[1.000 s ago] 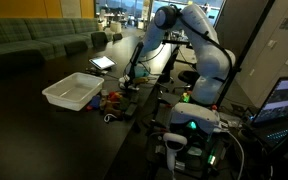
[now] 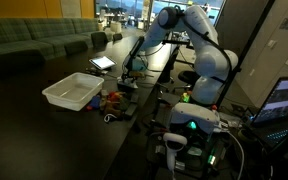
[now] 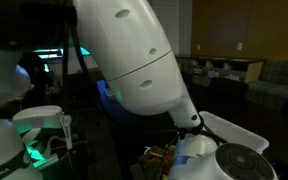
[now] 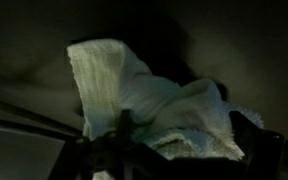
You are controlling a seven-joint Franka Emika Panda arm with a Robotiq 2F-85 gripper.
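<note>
A crumpled white cloth [image 4: 159,105] fills the lower middle of the wrist view, lying on a dark surface. My gripper is open over it, with the dark fingers spread apart and folds of cloth visible between them. Whether the fingertips touch the cloth cannot be made out. In exterior view 1 the gripper [image 2: 131,78] points down low over the far part of the dark table, and the cloth is small and mostly hidden there. The arm covers the gripper in exterior view 2.
A white bin [image 2: 74,91] stands on the table, left of the gripper. Several colourful items [image 2: 112,103] lie in a cluster nearer the camera. A white flat-topped object [image 2: 110,62] is farther back. The table's left part is clear.
The gripper looks slightly higher over the cloth, and less of the pale cloth shows beside it. The bin and the cluster of items have stayed put.
</note>
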